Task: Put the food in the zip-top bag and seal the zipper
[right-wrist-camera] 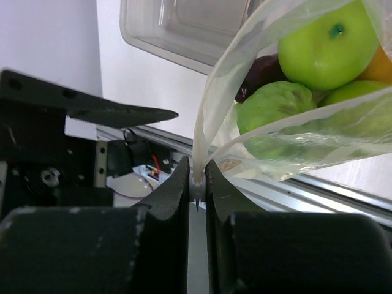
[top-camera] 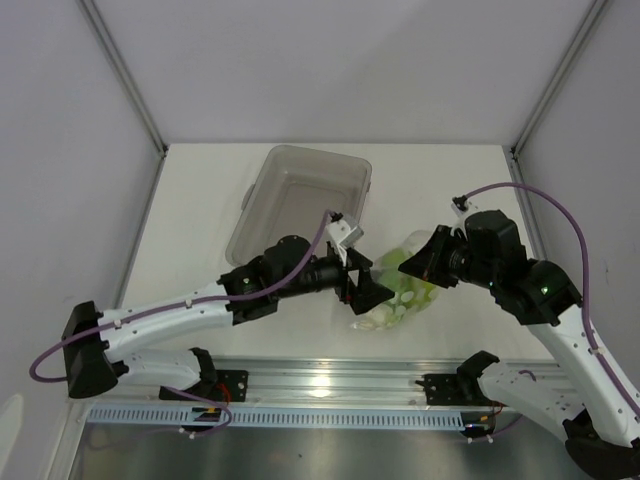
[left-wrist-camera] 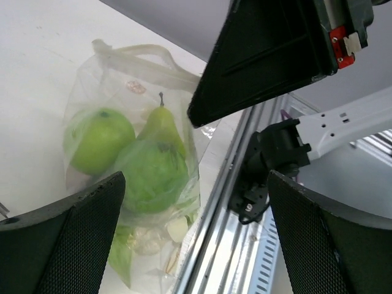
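The clear zip top bag holds several pieces of food on the right side of the table. Its mouth gapes in the right wrist view, showing a green apple, a wrinkled green piece and something dark purple. A pear shows through the film in the left wrist view. My right gripper is shut on one corner of the bag's rim. Opposite it, at the bag's left side, my left gripper stands open; nothing shows between its fingers.
A clear plastic bin, seemingly empty, stands behind and left of the bag. Metal rails run along the table's front edge. Both grippers are close together over the bag. Bare table lies at the back right.
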